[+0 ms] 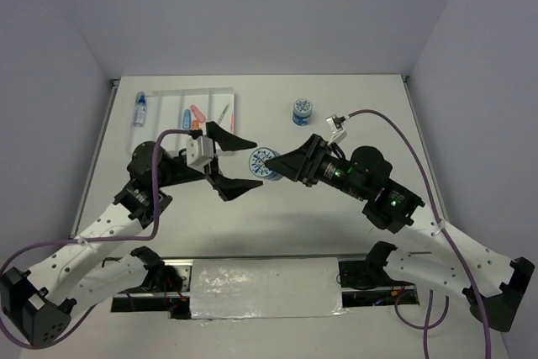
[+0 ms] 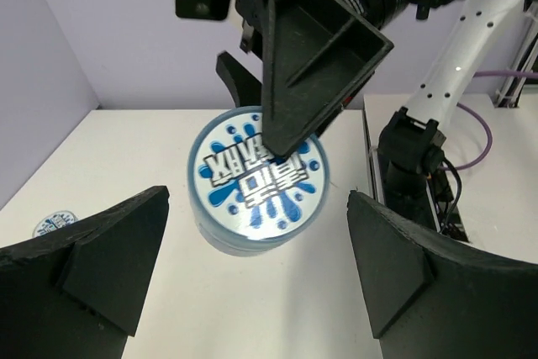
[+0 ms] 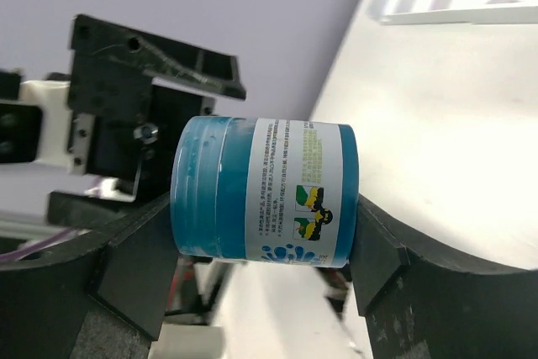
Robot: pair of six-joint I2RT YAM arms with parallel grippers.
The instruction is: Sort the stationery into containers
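A blue cylindrical jar [image 1: 264, 166] with a splash-patterned white lid is held in the air by my right gripper [image 1: 284, 165]; in the right wrist view the jar [image 3: 265, 191] lies sideways between the fingers, its label showing. My left gripper [image 1: 238, 166] stands open just left of it, its fingers apart from the jar, which faces it lid-first in the left wrist view [image 2: 256, 187]. A second jar [image 1: 303, 115] stands upright at the back centre of the table.
A white compartment tray [image 1: 172, 92] at the back left holds several small items, including a blue piece, pink and orange ones and a pen; a clear bottle [image 1: 140, 109] is at its left. The table's right part [image 1: 387, 124] is clear. Grey walls enclose the sides and back.
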